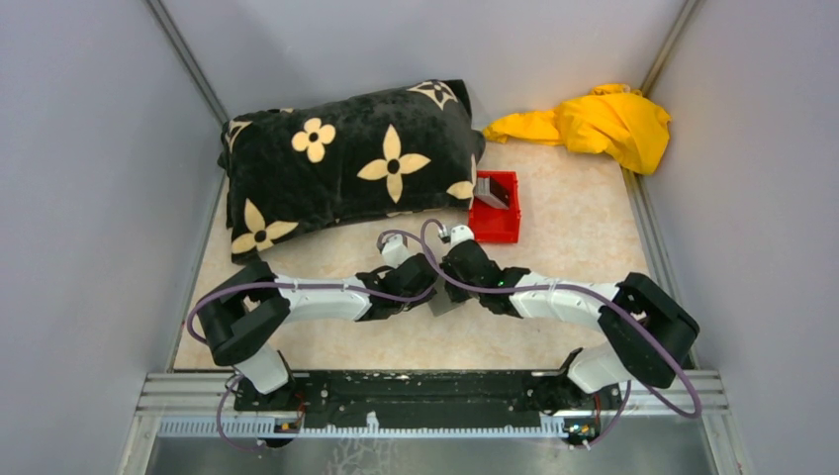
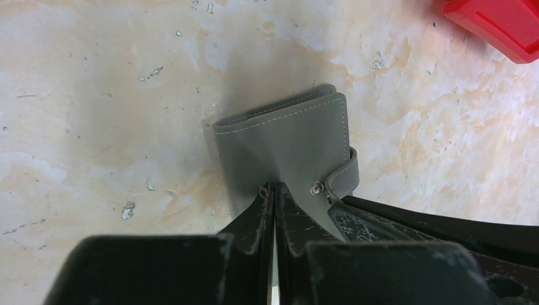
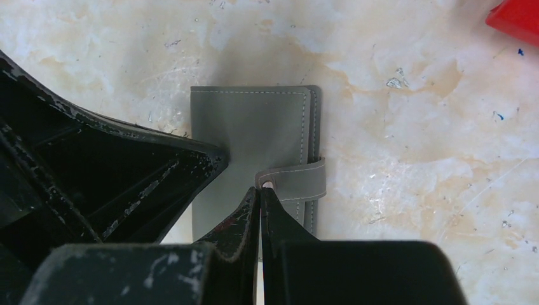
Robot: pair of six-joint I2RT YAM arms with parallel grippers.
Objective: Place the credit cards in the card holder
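The grey card holder point(image 1: 447, 303) lies folded on the table between both arms. My left gripper is shut, its tips over the front cover, with nothing showing between them. In the left wrist view a metal snap stud point(image 2: 317, 188) is bare on the cover, and the strap point(image 2: 344, 180) curls up at the right edge. My right gripper is shut at the strap's free end; whether the strap is pinched I cannot tell. From the right wrist, the strap point(image 3: 297, 181) reaches across the cover's edge. Single credit cards cannot be made out.
Behind the right gripper stands a red box point(image 1: 495, 236) with a grey stack point(image 1: 491, 193) in it. A dark patterned cushion point(image 1: 346, 158) fills the back left; yellow cloth point(image 1: 604, 129) lies back right. Table is clear at the front and right.
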